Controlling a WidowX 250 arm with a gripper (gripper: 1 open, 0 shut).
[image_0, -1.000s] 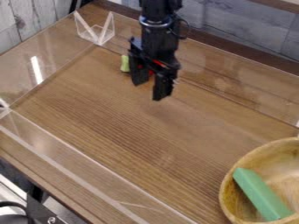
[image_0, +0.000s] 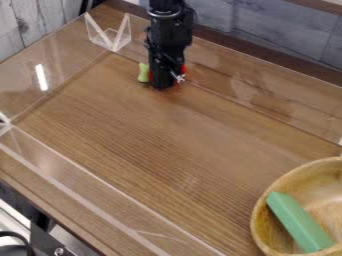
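Note:
My gripper (image_0: 164, 72) is at the back centre of the wooden table (image_0: 160, 150), its black body over a small cluster of green and red objects. A green piece (image_0: 144, 73) shows at its left and a bit of red (image_0: 182, 71) at its right. The fingertips are hard to make out against these, so I cannot tell what is between them.
A wooden bowl (image_0: 267, 240) holding a long green object (image_0: 298, 222) sits at the front right. Walls edge the table at the back. The middle of the table is clear, and a clear, white-edged container stands at the back left.
My gripper has moved back and slightly left from nearer the table's middle, to the green and red objects, which it now largely hides.

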